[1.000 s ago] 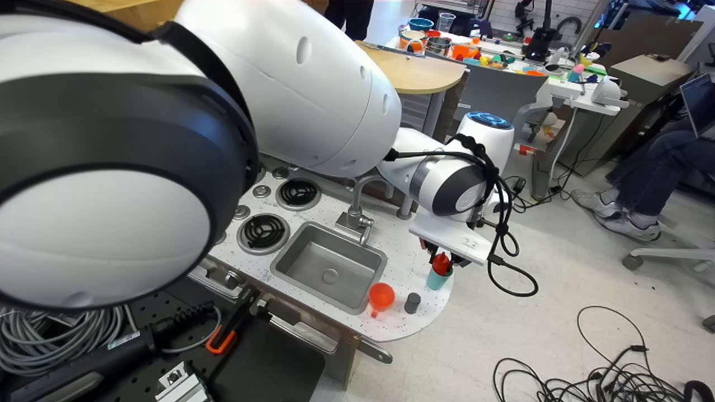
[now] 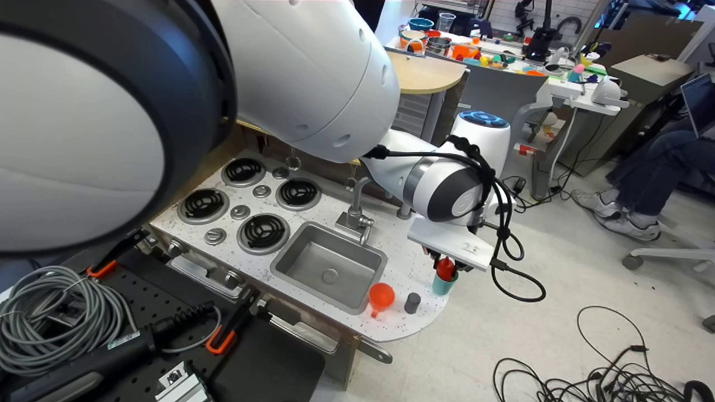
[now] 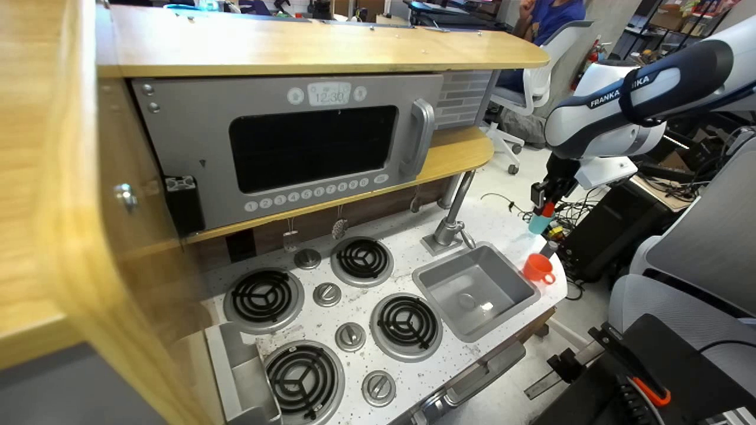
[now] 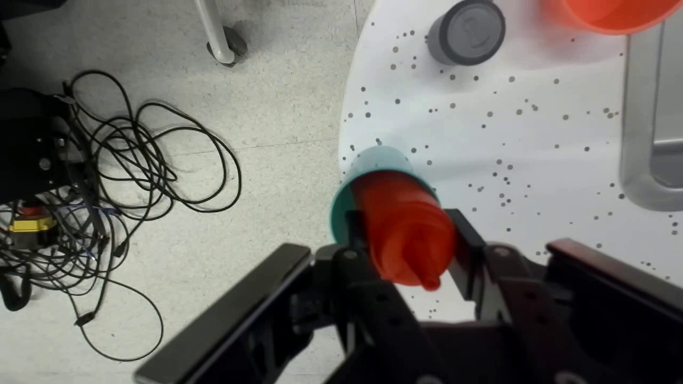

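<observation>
A red squeeze bottle (image 4: pixel 410 243) with a pointed tip stands inside a teal cup (image 4: pixel 381 159), its lower part hidden by the cup's wall. My gripper is shut on the bottle, one dark finger on either side. In exterior view 1 the teal cup (image 2: pixel 443 285) is at the counter's rounded right end, close to the edge, below my gripper (image 2: pixel 447 262). Exterior view 2 shows the same cup (image 3: pixel 540 224) slightly tilted; whether its base rests fully on the counter cannot be told.
A grey cylinder (image 2: pixel 412 302) and an orange cup (image 2: pixel 381 295) stand nearby on the speckled counter, beside the sink (image 2: pixel 315 302). A tall faucet (image 2: pixel 357 204) rises behind the sink. Past the counter's rounded edge lies open floor with loose cables (image 4: pixel 147 160).
My gripper and the red bottle have shifted slightly right and down in exterior view 1, and the teal cup has moved with them toward the counter's edge. The upper arm has swung as well.
</observation>
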